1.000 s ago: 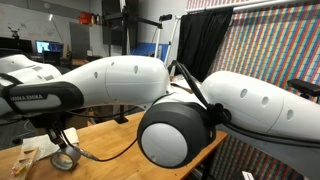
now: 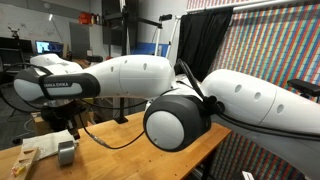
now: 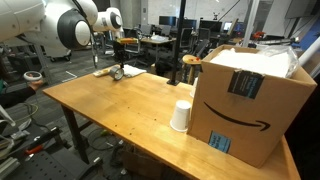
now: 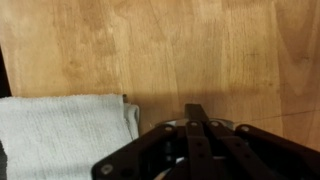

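A roll of grey duct tape (image 2: 66, 152) rests on the wooden table, beside a white cloth (image 2: 42, 145). In exterior view 2 the grey object (image 3: 117, 73) is small, near the table's far end. My gripper (image 2: 75, 136) is above and close beside it, pointing down; contact cannot be made out. In the wrist view the gripper is shut, with nothing visible between its fingertips. A pale curved rim (image 4: 232, 124) shows partly behind the gripper, mostly hidden. The folded white cloth (image 4: 65, 135) lies to the left.
A large cardboard box (image 3: 240, 105) and a white cup (image 3: 181, 116) stand at the near right of the table in exterior view 2. The middle of the tabletop (image 3: 115, 105) is clear. An orange-topped item (image 3: 190, 68) stands by the back edge.
The grey object looked tilted a second ago and now appears more upright. My gripper has risen slightly and shifted to the right in exterior view 1.
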